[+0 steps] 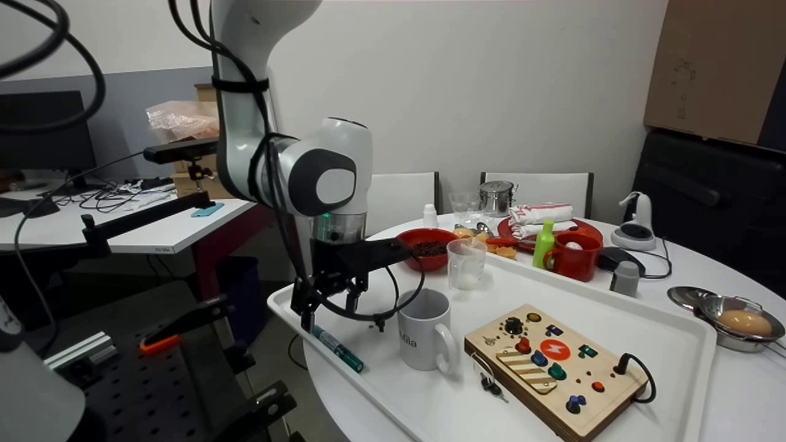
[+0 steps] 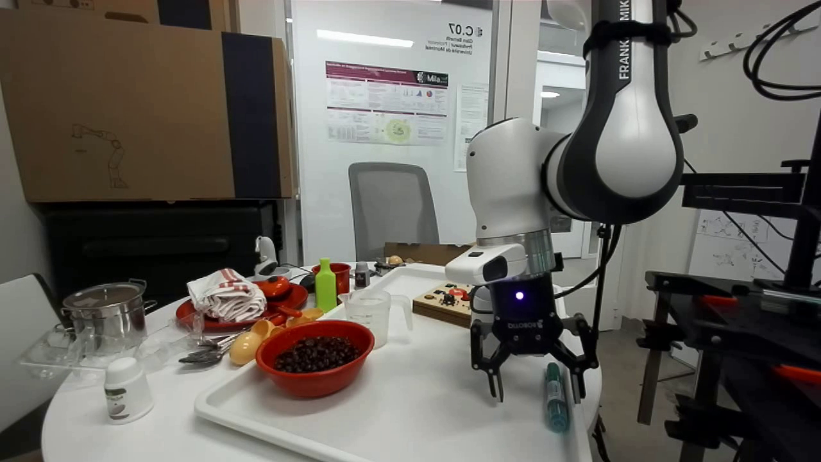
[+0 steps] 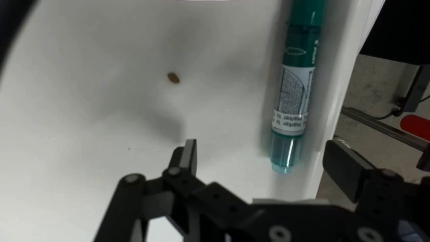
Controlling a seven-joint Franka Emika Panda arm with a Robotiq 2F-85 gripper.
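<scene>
A green marker with a white label lies in the white tray, close along its side wall, as the wrist view shows. My gripper stands open above that tray edge, with no object held. In the wrist view one finger is over the tray floor left of the marker, and the other finger is over the tray's rim to its right. The marker's clear end lies ahead of the fingertips, sideways between them. Exterior view 1 shows the marker just in front of the gripper, partly covered at its far end.
In the tray, a grey mug stands right of the marker, near a wooden switch box with keys. A red bowl of dark beans and a clear measuring cup sit further back. Bare tray floor separates bowl and gripper.
</scene>
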